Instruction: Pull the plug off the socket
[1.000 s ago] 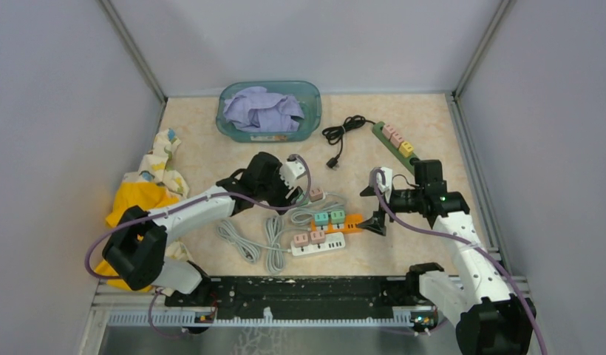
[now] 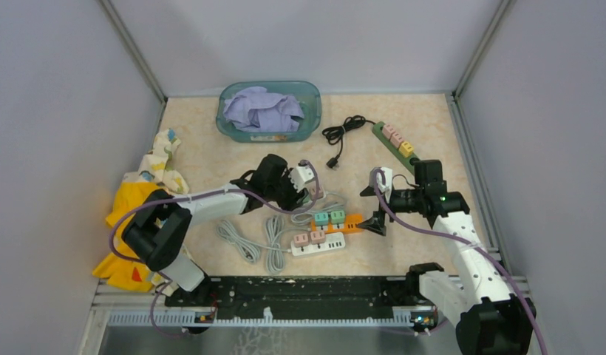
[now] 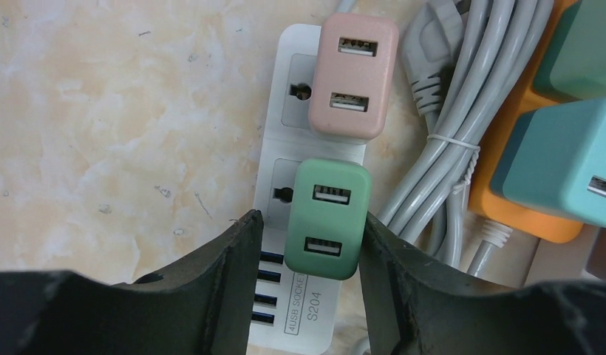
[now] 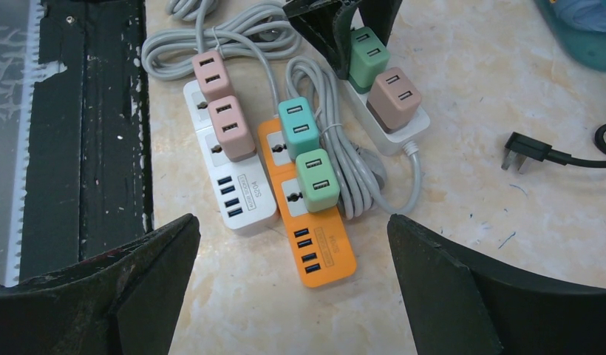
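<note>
A green USB plug [image 3: 328, 214] sits on a white socket strip [image 3: 289, 318], between the fingers of my left gripper, which is shut on it. A pink plug occupies the strip's other outlet; both also show in the right wrist view, as green plug [image 4: 368, 61] and pink plug [image 4: 395, 98]. My right gripper is open above the table's right part, with nothing between its fingers; in the top view it is right of the orange strip [image 2: 352, 225].
An orange strip [image 4: 322, 251] and another white strip [image 4: 248, 203] with plugs lie nearby among coiled grey cables. A green strip [image 2: 385, 139], black cable [image 2: 335, 133] and blue bin [image 2: 307, 111] are at the back; yellow cloth [image 2: 123, 214] lies left.
My left arm has moved slightly to the right in the top view over the last second. The right arm is unchanged.
</note>
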